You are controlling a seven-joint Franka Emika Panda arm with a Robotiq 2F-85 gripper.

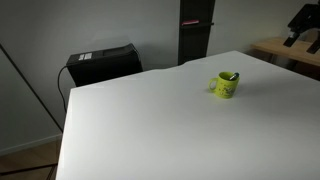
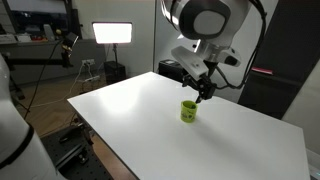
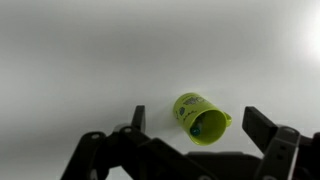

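Observation:
A yellow-green mug with printing on its side stands upright on the white table. Its handle points left in exterior view 1, and a dark pen-like object pokes out of its mouth. From above, the wrist view has the mug between and beyond the two spread fingers, with a dark bluish end inside it. My gripper is open and holds nothing. Exterior view 2 places the gripper near and above the mug in the picture; the exact gap is hard to judge.
The white table is otherwise bare around the mug. A black box-shaped device sits beyond its far left edge. A wooden surface lies beyond the far right corner. A lit panel stands in the background.

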